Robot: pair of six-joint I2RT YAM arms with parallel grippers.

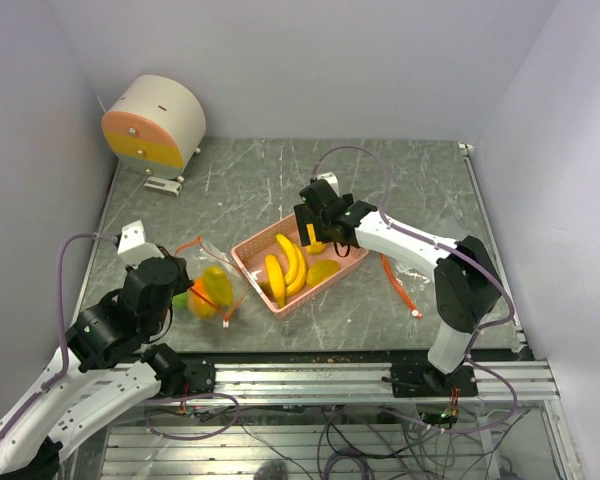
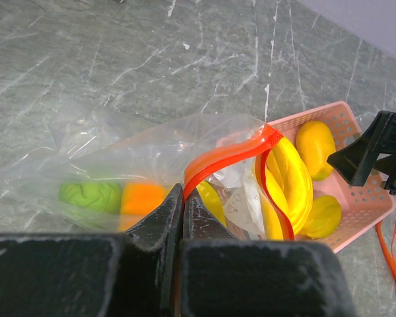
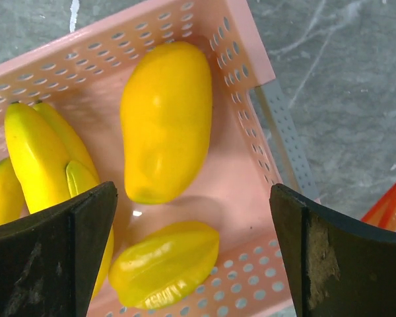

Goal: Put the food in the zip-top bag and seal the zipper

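A clear zip top bag with a red zipper edge lies on the table, holding a green item, an orange one and a yellow one. My left gripper is shut on the bag's red edge, its mouth facing the basket. A pink basket holds bananas, a mango-shaped yellow fruit and a ridged yellow fruit. Over the basket's far right part, my right gripper stands open, the mango-shaped fruit below and between its fingers, not gripped.
Another bag with a red zipper lies right of the basket. A cream rounded box with an orange and yellow front stands at the back left. The table's back middle and back right are bare.
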